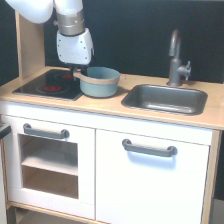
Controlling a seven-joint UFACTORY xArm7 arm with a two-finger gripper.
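A blue-grey pot point(100, 87) stands upright at the right edge of the black cooktop point(48, 84), seemingly mostly on the wooden counter between cooktop and sink. My gripper point(77, 70) points down at the pot's left rim, close to or touching it. The fingers are small and dark against the dark backdrop, so whether they are open, or shut on the pot's rim or handle, does not show.
To the right, a metal sink point(166, 98) is set into the counter, with a grey faucet point(177, 65) behind it. Below are white cabinet fronts point(150, 178) with grey handles. The cooktop's left part is clear.
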